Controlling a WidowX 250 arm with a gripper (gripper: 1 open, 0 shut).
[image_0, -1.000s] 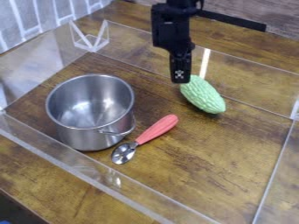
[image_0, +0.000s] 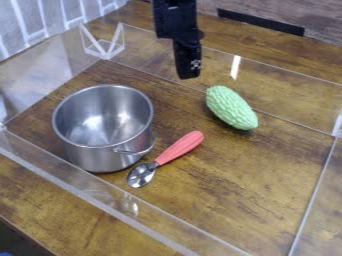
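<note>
My black gripper (image_0: 187, 66) hangs at the top centre, above and behind a pale green bumpy vegetable (image_0: 230, 108), apart from it; whether its fingers are open or shut is unclear. A steel pot (image_0: 103, 127) with a wire handle stands at the left. A spoon with a red handle (image_0: 179, 149) lies to the right of the pot, its metal bowl toward the front.
Clear plastic walls (image_0: 24, 76) border the wooden surface (image_0: 254, 190) on several sides. The right and front-right of the wood are bare, as is a patch behind the pot.
My gripper has moved up and slightly left, away from the green vegetable. The pot, spoon and vegetable have not visibly moved.
</note>
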